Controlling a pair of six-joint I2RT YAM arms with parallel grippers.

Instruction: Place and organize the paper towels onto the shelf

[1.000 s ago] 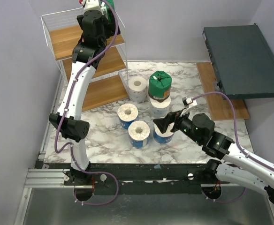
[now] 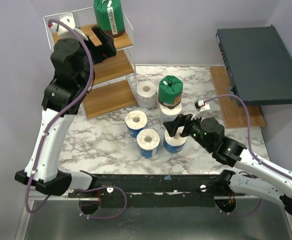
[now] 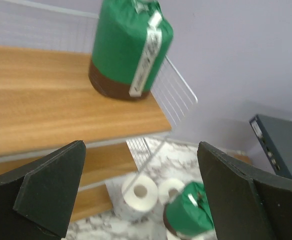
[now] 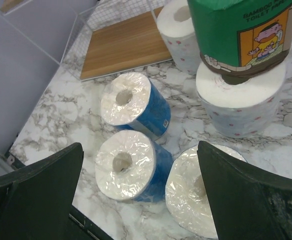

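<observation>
One green roll (image 3: pixel 129 50) stands upright on the top board of the shelf (image 3: pixel 46 120), near its right end. My left gripper (image 2: pixel 104 46) is open in front of that board, apart from the roll, with nothing between its fingers. Another green roll (image 2: pixel 170 91) rests on a white roll (image 2: pixel 170 114) on the marble table. Beside them, a second white roll (image 2: pixel 146 95) stands by the shelf. Three blue-wrapped rolls stand closer to me: a rear one (image 4: pixel 136 105), a front one (image 4: pixel 131 167) and a right one (image 4: pixel 196 192). Over the right one my right gripper hangs open and empty.
The shelf's middle board (image 2: pixel 113 67) and bottom board (image 2: pixel 109 99) look bare where visible. A dark panel (image 2: pixel 263 65) stands over a wooden board (image 2: pixel 233 95) at the right. Bare marble (image 2: pixel 86 145) lies left of the rolls.
My left gripper has come back from the green roll on the top board, toward the left and front; that roll now stands free. The right arm has barely moved.
</observation>
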